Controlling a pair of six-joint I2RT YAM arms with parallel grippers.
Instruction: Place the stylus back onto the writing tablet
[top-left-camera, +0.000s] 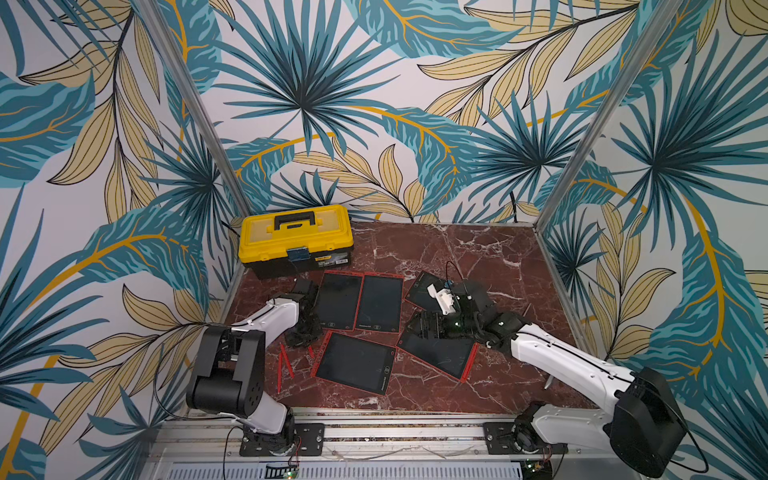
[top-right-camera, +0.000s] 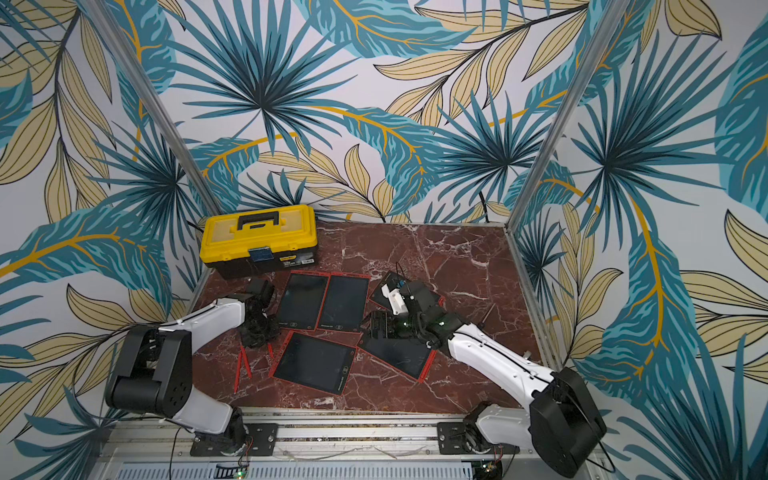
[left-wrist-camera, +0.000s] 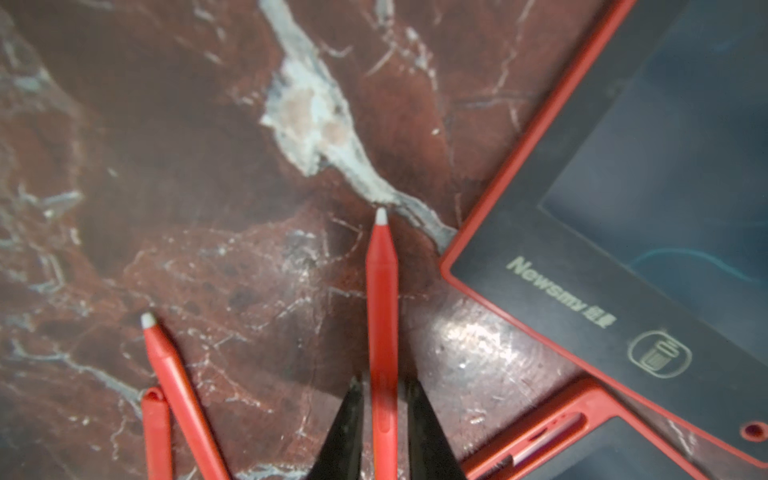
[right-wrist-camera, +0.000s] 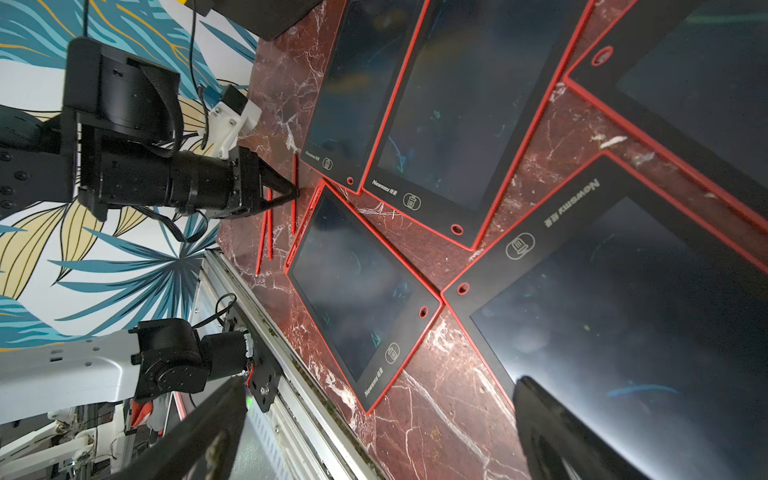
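A red stylus (left-wrist-camera: 383, 304) with a pale tip lies on the marble table in the left wrist view. My left gripper stands around it, part open, with a narrow gap on each side between finger and stylus. To the right is the red-framed tablet (left-wrist-camera: 656, 200), and below that a second tablet's frame shows an empty slot (left-wrist-camera: 546, 441). Two more styluses lie at left: one with a pale tip (left-wrist-camera: 182, 396) and one showing a looped end (left-wrist-camera: 157, 436). My right gripper is wide open above the tablets, nothing between its fingers.
A yellow-lidded toolbox (top-left-camera: 296, 236) stands at the back left. Several tablets cover the middle of the table, among them a front one (top-left-camera: 356, 362) and one under my right gripper (top-left-camera: 438, 352). The back right of the table is clear.
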